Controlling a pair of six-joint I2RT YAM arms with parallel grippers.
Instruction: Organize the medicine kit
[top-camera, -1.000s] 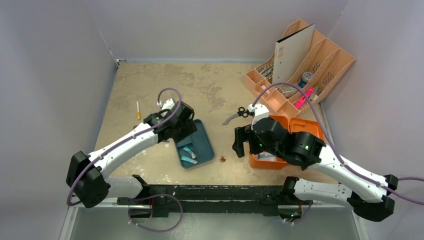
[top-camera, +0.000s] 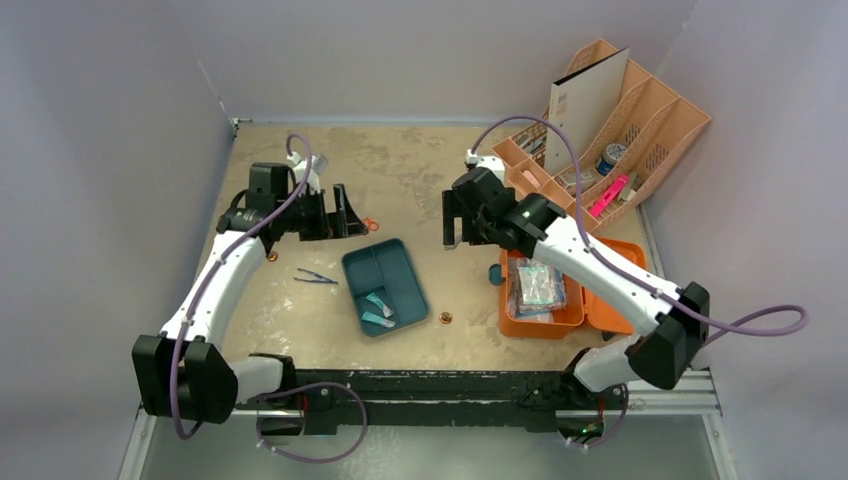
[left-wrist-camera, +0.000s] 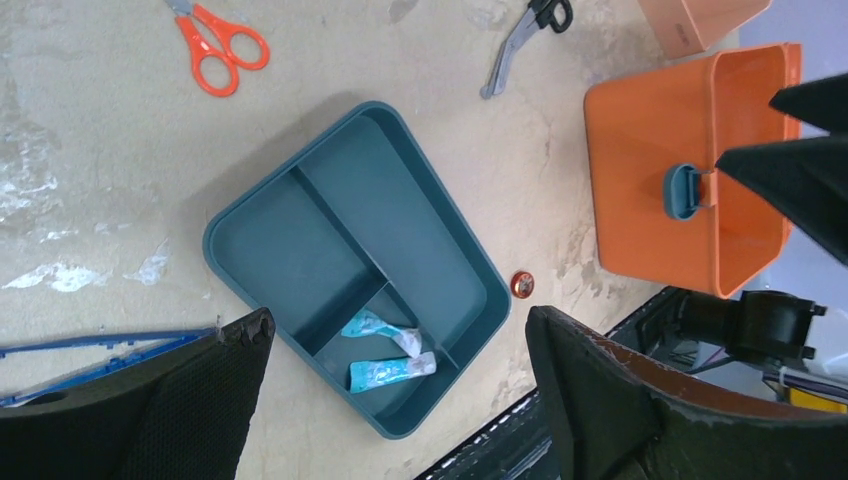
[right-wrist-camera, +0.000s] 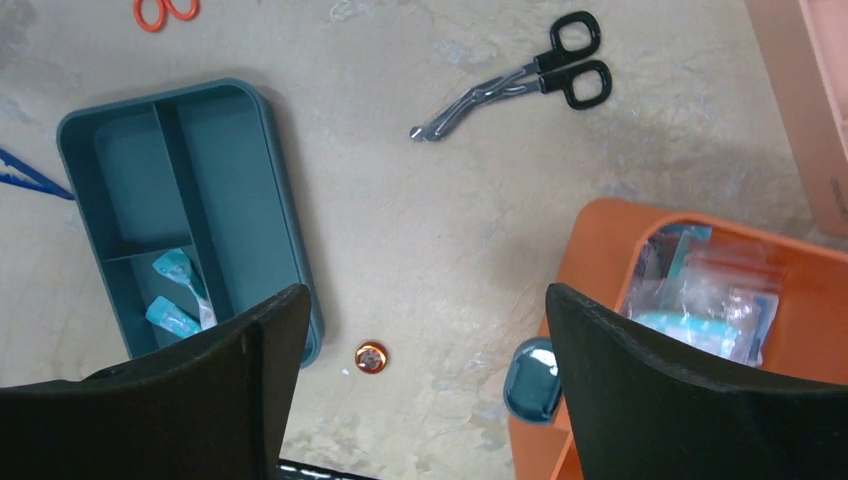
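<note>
The teal divided tray (top-camera: 364, 257) lies mid-table, and two small teal-and-white tubes (left-wrist-camera: 392, 371) rest in its small compartment. To the right stands the orange kit box (top-camera: 540, 327), lid open, holding clear packets (right-wrist-camera: 705, 300). Small orange-handled scissors (left-wrist-camera: 222, 52) and blue tweezers (top-camera: 317, 276) lie on the table beside the tray. Black-handled shears (right-wrist-camera: 515, 85) lie between tray and organizer. My left gripper (top-camera: 350, 211) hangs open above the table near the orange scissors, empty. Also open and empty is my right gripper (top-camera: 448, 220), over the shears, which it mostly hides in the top view.
A peach desk organizer (top-camera: 673, 120) fills the back right corner, with a white board, a jar and a pink item in it. One small round tin (top-camera: 445, 317) sits right of the tray. The back middle of the table is clear.
My left gripper has moved off the tray, back and left, uncovering the orange scissors and tweezers. The right gripper has moved left and back from the kit box.
</note>
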